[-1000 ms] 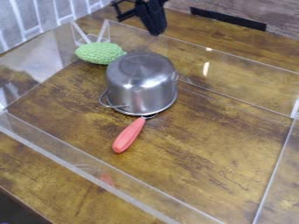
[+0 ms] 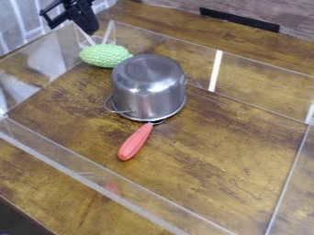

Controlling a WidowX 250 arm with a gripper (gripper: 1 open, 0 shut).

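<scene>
The black gripper (image 2: 64,20) hangs at the top left, above and left of a green bumpy corn-like toy (image 2: 106,55); its fingers look shut, with nothing visible between them. A steel pot (image 2: 147,84) stands upside down or lidded, I cannot tell which, right of the green toy. A red-handled utensil (image 2: 135,141) lies in front of the pot, its metal end reaching toward the pot's base.
The wooden table (image 2: 233,156) is clear on the right and in front. Transparent edging runs around the work area. A white wire-like object (image 2: 95,40) stands behind the green toy.
The gripper has moved left from the top centre, behind the pot, to the top left corner. The pot, green toy and red-handled utensil have not moved.
</scene>
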